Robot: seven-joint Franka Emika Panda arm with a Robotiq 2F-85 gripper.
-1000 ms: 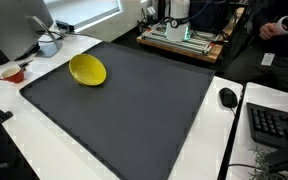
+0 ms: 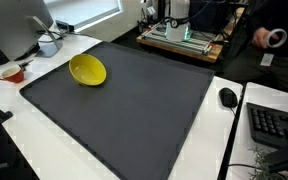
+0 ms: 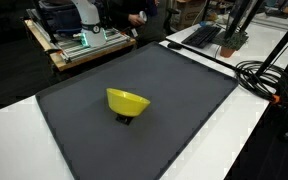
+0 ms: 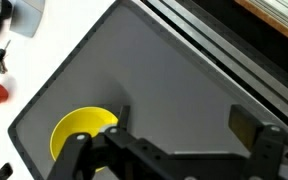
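A yellow bowl point(image 2: 87, 69) lies tilted near one end of the dark grey mat point(image 2: 134, 110); exterior view 2 shows the same bowl point(image 3: 128, 102) with a small dark thing point(image 3: 124, 119) under its near side. In the wrist view the bowl point(image 4: 74, 130) is at lower left, its right part hidden behind the gripper. My gripper is open: its two black fingers stand wide apart, with only bare mat showing between them. The bowl is off to the left, outside the gap. Neither exterior view clearly shows the gripper.
A red cup point(image 2: 13, 74) stands on the white table left of the mat. A computer mouse point(image 2: 228, 98) and keyboard point(image 2: 274, 128) lie to the right. Coiled black cable point(image 3: 256, 75) and a small plant point(image 3: 234, 38) sit beyond the mat. Most of the mat is clear.
At the far right, a person's hand with a white round object has shifted slightly. The bowl and other table items look unmoved.
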